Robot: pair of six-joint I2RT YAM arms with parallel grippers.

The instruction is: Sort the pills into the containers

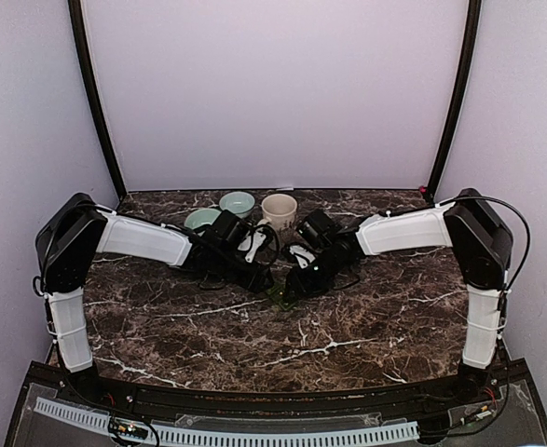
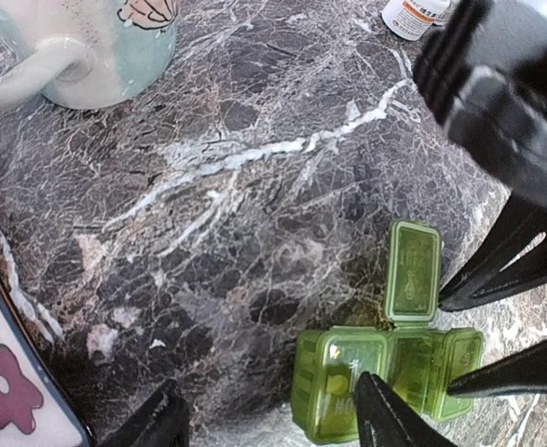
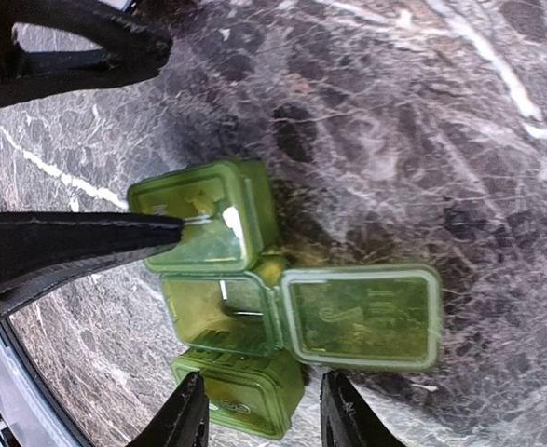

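Observation:
A green translucent pill organiser lies on the marble table between both grippers. In the left wrist view one compartment is open, and a lid lies flipped out flat beside the middle one. In the right wrist view a pale item shows inside the upper compartment. My left gripper is part open at that box, the end compartment visible between its fingers. My right gripper is part open, straddling the lower compartment from above or beside it; contact is unclear.
A mug and pale bowls stand behind the arms. A white pill bottle is at the back. A flowered tray borders the left wrist view. The front table is clear.

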